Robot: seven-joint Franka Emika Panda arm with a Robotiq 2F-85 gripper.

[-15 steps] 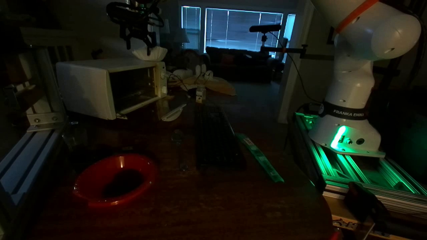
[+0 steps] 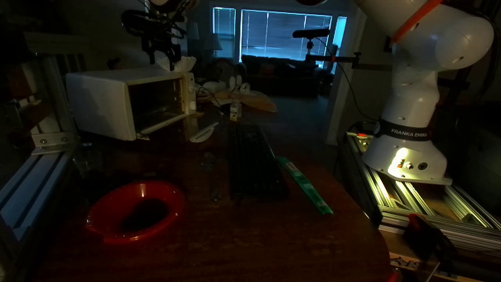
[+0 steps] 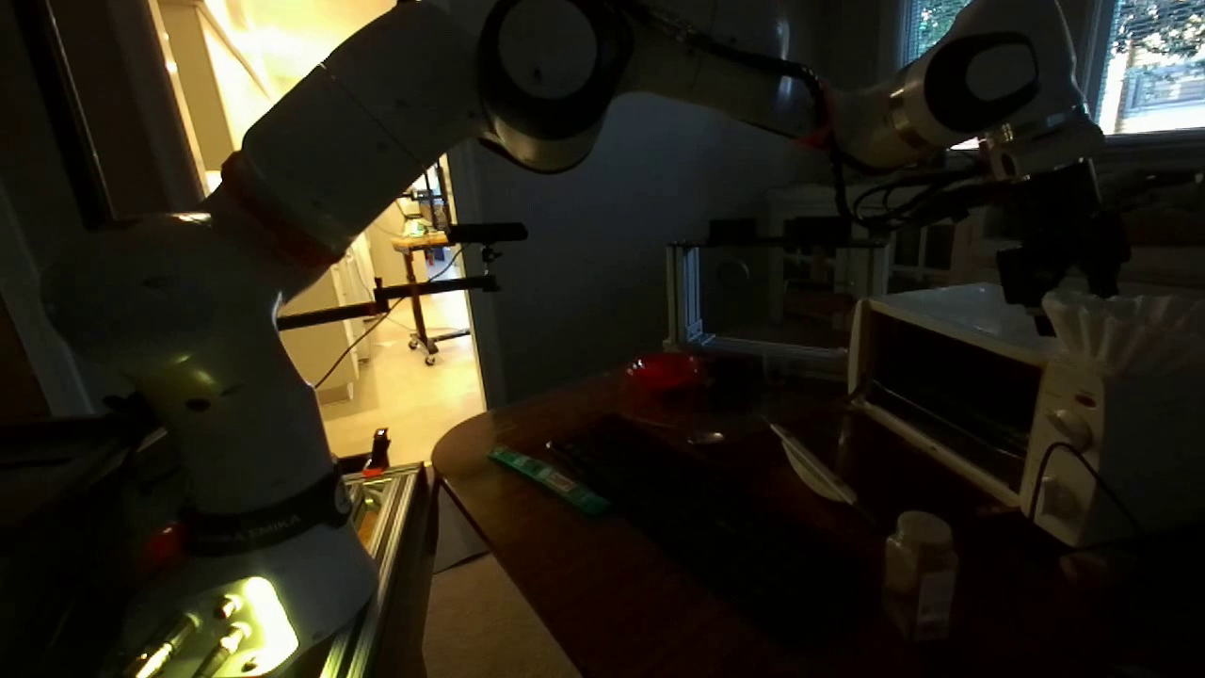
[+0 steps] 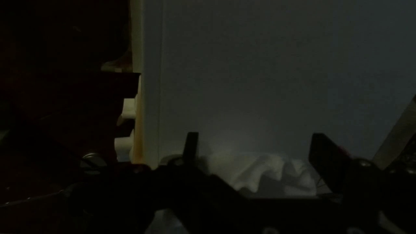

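Note:
A stack of white ruffled paper, like coffee filters (image 3: 1113,330), sits on top of the white toaster oven (image 2: 101,101) at its control-knob end. Above that end hangs my gripper (image 2: 163,62), pointing down. In the wrist view the fingers (image 4: 190,146) stand well apart. The ruffled paper (image 4: 269,171) shows in the space between and below them, dim and partly covered by the gripper body. Whether either finger touches the paper I cannot tell.
On the table lie a red bowl (image 2: 101,214), a dark keyboard (image 2: 256,164), a green packet (image 2: 307,185) and a white plate-like item (image 2: 204,133). A clear jar (image 3: 921,571) stands near the oven.
My gripper has come down slightly at the oven's knob end. The paper's outline looks narrower and more upright by the fingers. The arm's base light has turned from green to yellowish white.

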